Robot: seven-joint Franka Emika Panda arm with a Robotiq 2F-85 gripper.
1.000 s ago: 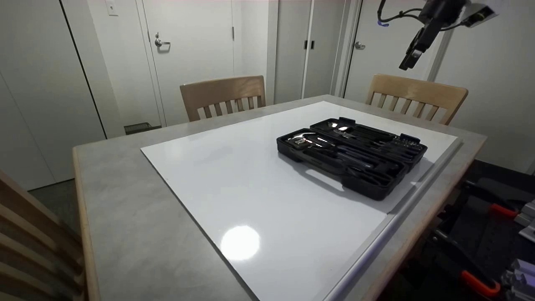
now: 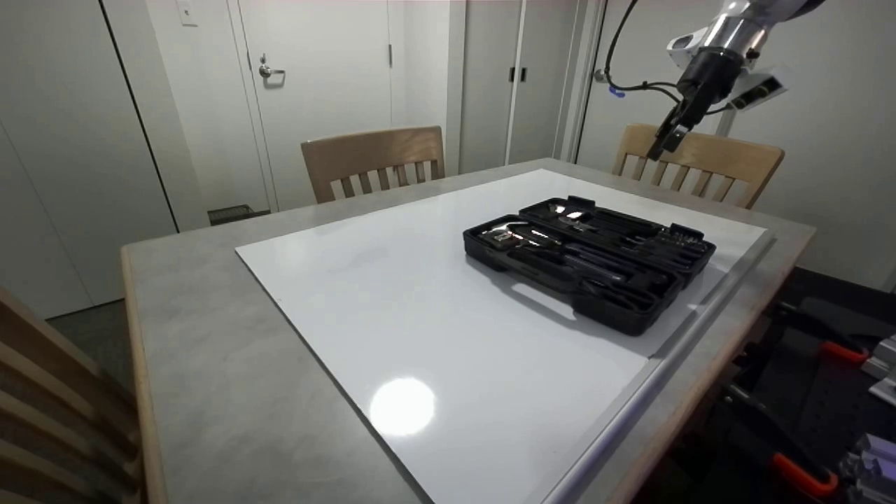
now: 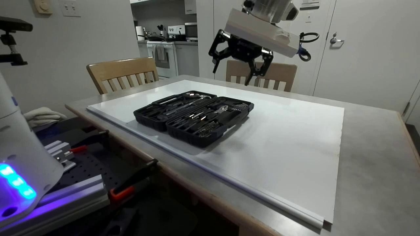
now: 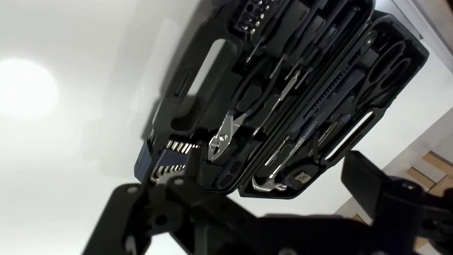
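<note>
An open black tool case (image 3: 189, 114) lies flat on the white board, both halves filled with tools. In the wrist view its nearer half holds pliers (image 4: 222, 135), screwdrivers, bits and a row of hex keys (image 4: 181, 147); the other half holds a hammer (image 4: 268, 184), scissors (image 4: 388, 68) and a tape measure (image 4: 300, 178). My gripper (image 3: 232, 78) hangs in the air above the case, its fingers wide apart with nothing between them. One finger (image 4: 193, 163) overlaps the case's hex key corner in the wrist view, though it is well above it.
The white board (image 2: 378, 277) is bare apart from the case, with wide free room beside it. A raised strip (image 3: 212, 173) runs along the board's edge on the robot's side. Wooden chairs (image 2: 374, 159) stand around the table.
My gripper has come lower and shifted a little to the left in exterior view 1. The tool case has not moved.
</note>
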